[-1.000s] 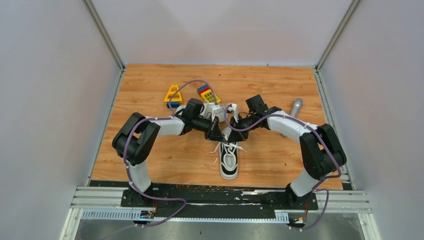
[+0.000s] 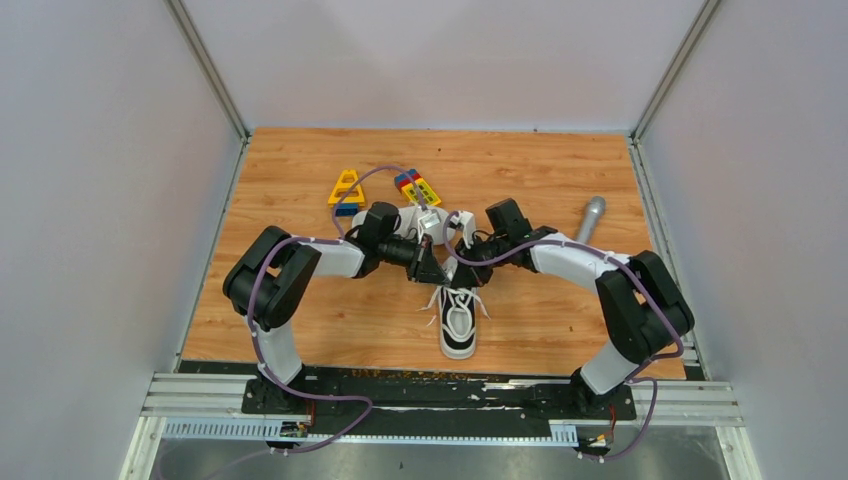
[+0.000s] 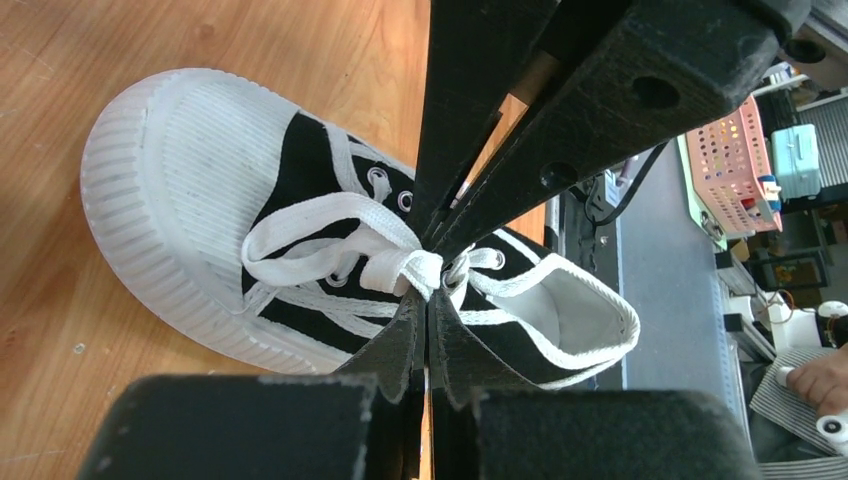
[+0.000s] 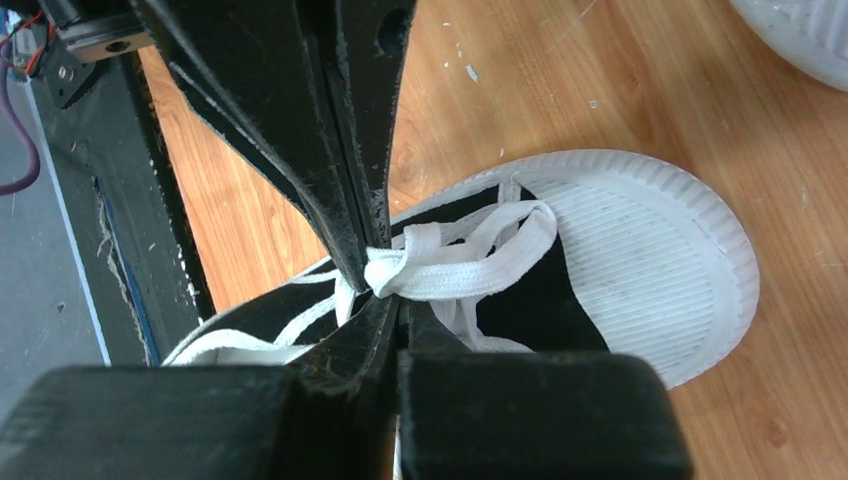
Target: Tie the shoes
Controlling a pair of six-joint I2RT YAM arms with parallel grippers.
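Note:
A black-and-white shoe (image 2: 458, 338) lies at the middle front, its toe under both grippers in the top view. White laces (image 3: 335, 238) form a loop over the tongue, bunched where the grippers meet. My left gripper is shut at that bunch, with lace (image 3: 425, 268) pinched at its tips. Right against it, my right gripper is shut, its tips touching the lace bunch (image 4: 400, 275); whether lace runs between them is hidden. Loose lace ends show on both sides of the shoe in the top view.
A white object (image 2: 362, 222) with a rounded ridged edge lies behind the left arm. Yellow, blue and red toy pieces (image 2: 347, 187) sit at the back, more (image 2: 420, 188) beside them. A grey handle-like object (image 2: 592, 216) rests at right. Bare table (image 2: 540, 330) lies to the shoe's right.
Both grippers stay together over the laces, shifting only slightly. The right gripper dips a little toward the shoe, and the lace end on the right has swung downward.

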